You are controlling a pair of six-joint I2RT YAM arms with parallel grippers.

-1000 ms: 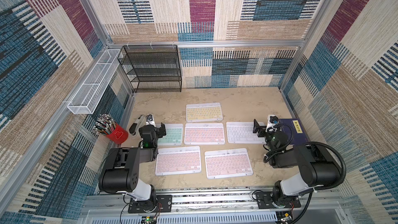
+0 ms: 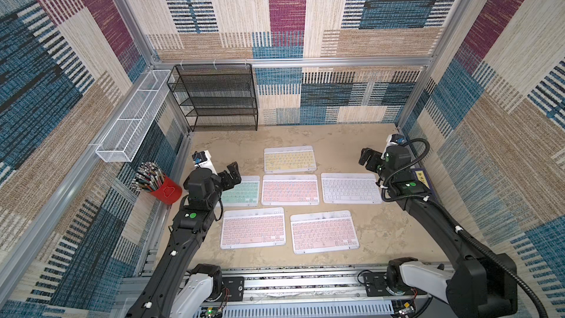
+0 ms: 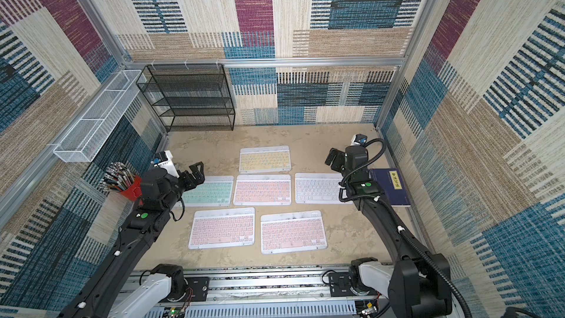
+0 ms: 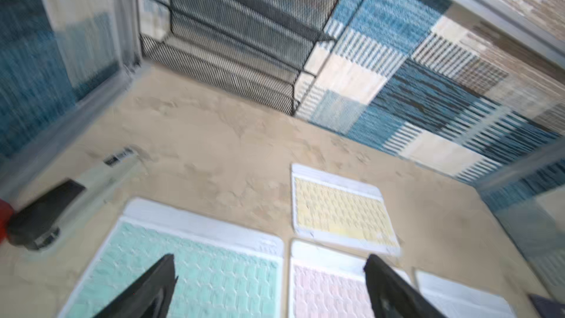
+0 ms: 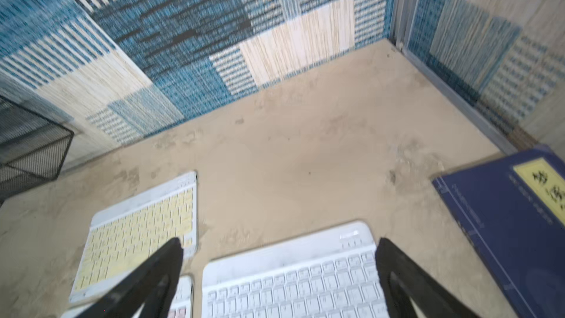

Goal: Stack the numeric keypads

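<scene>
Flat keyboards with white frames lie apart on the table, none on top of another. At the back is a yellow one (image 2: 289, 160). The middle row has a green one (image 2: 246, 192), a pink one (image 2: 289, 190) and a white one (image 2: 350, 188). Two more pink ones, front left (image 2: 253, 228) and front right (image 2: 324, 232), lie nearest the rail. My left gripper is open and empty above the green keyboard, part of which it hides from the top left. Above the white keyboard's right side, my right gripper also stands open, nothing between its fingers.
A red pen cup (image 2: 167, 191) stands at the left edge, with a stapler (image 4: 53, 212) nearby. On the right lies a dark blue book (image 3: 388, 185). A black mesh shelf (image 2: 214, 97) is at the back left; the back right table is bare.
Both arms have stretched forward and their grippers have risen; the right one has shifted back over the table. The left arm now covers the stapler in the top left view. The keyboards have not moved.
</scene>
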